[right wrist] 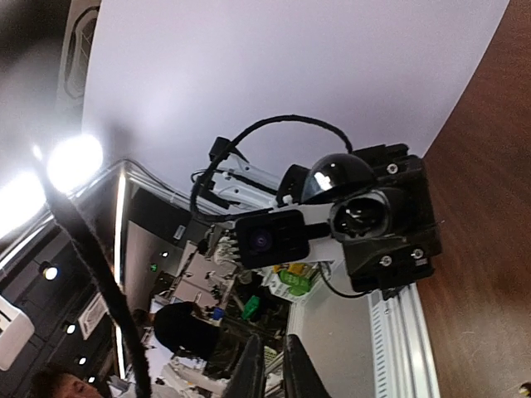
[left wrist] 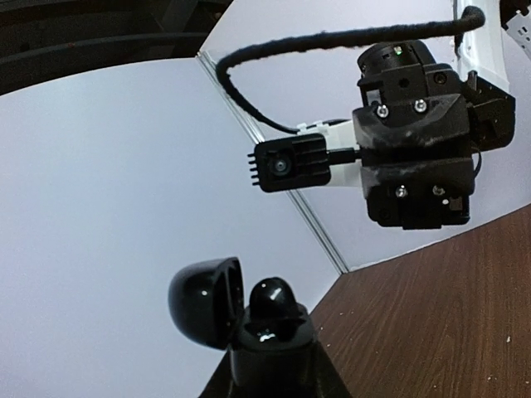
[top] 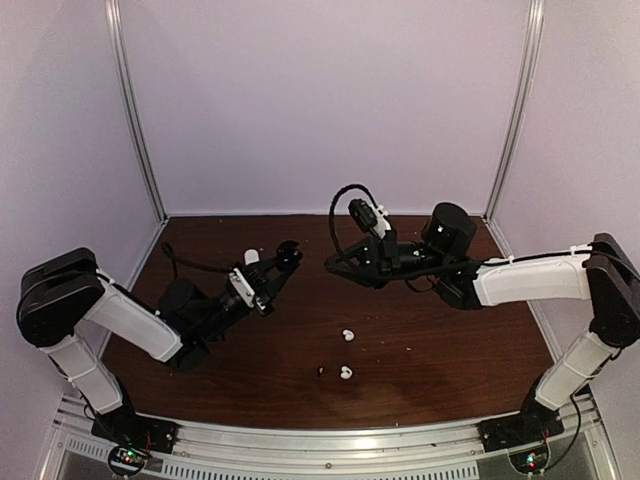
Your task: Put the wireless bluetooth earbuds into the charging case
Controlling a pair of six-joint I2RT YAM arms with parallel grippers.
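Note:
My left gripper [top: 281,270] is shut on the black charging case [left wrist: 272,348], held in the air with its lid [left wrist: 199,303] open and a glossy black dome standing up from the body. In the right wrist view the case [right wrist: 361,217] shows its open top. My right gripper [top: 338,264] stands raised a short way to the right of the case, apparently shut; whether anything is between its fingertips cannot be told. Two white earbuds [top: 348,335] [top: 346,372] lie on the table below.
The brown table [top: 450,370] is mostly clear, with a small dark speck [top: 320,371] beside the lower earbud. Pale walls enclose the sides and back.

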